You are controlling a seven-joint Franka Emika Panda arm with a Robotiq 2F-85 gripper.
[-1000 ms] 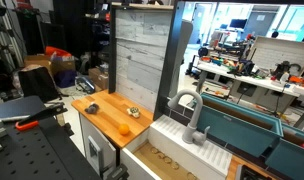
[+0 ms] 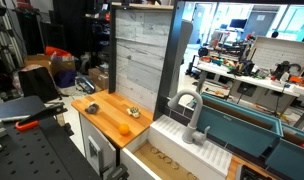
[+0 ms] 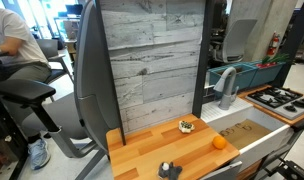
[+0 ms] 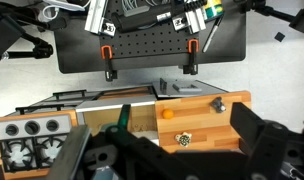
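Note:
An orange ball [image 2: 124,129] rests on the wooden counter [image 3: 142,150], near its edge by the open drawer [image 2: 142,152]. On the same counter lie a small pale, flower-like piece [image 3: 185,126] and a dark grey item [image 3: 169,170] whose kind I cannot make out. From above, the wrist view takes in the ball [image 4: 168,114], the drawer's pale interior [image 4: 142,122] and the counter. My gripper stands open high over this set, its dark fingers wide apart at the lower part of the wrist view, with nothing seen held between them.
Beyond the drawer stand a grey faucet [image 2: 195,115] and a stove top [image 3: 277,99]. A tall grey plank panel [image 2: 142,50] rises behind the counter. A black table [image 4: 147,55] carrying tools and cables lies along the drawer side.

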